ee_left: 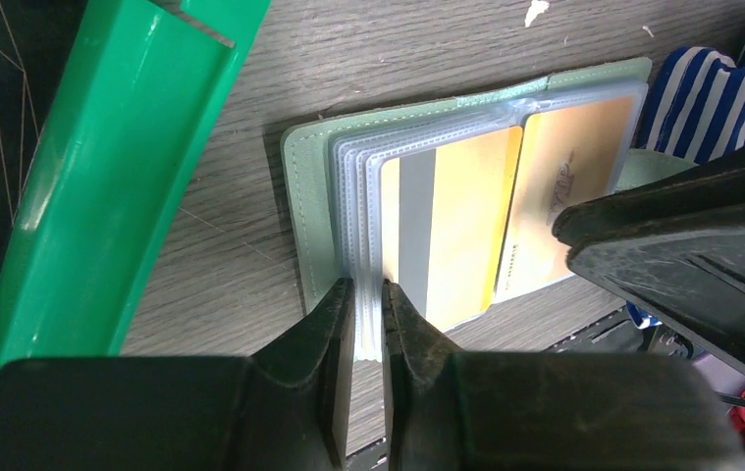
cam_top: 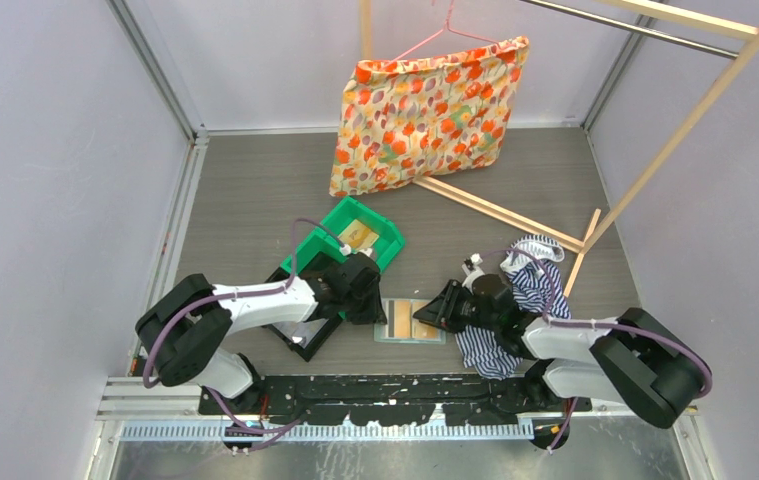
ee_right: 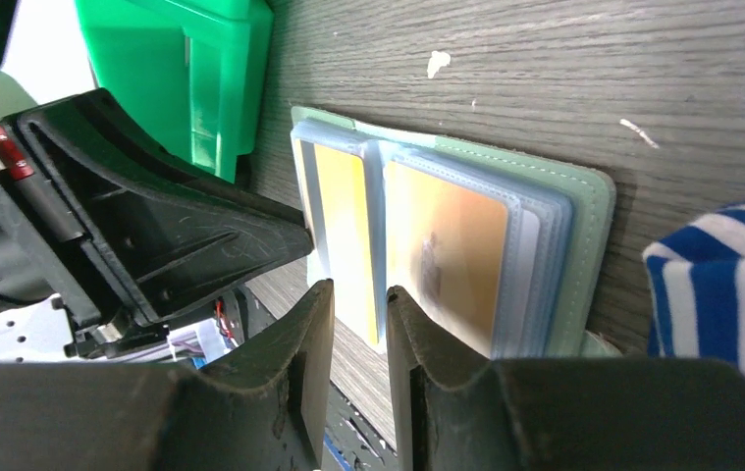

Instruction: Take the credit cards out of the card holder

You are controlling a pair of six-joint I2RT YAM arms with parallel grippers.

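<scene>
The pale green card holder [cam_top: 380, 336] lies unfolded on the table between my two grippers, its clear plastic sleeves [ee_left: 368, 162] facing up. A yellow card with a dark stripe [ee_left: 466, 211] is in the left half, and an orange-gold card [ee_right: 447, 240] is in the right half. At the holder's left side, my left gripper has its fingertips around the sleeve edges, a narrow gap between them; whether they pinch the plastic is unclear. My right gripper stands open over the cards, with no card seen held between its fingers.
A green bin [cam_top: 389, 243] with a yellowish item inside stands left of the holder, beside a black tray [cam_top: 307, 345]. Striped cloth [cam_top: 485, 352] lies to the right. Bare table [ee_left: 348, 44] shows behind the holder.
</scene>
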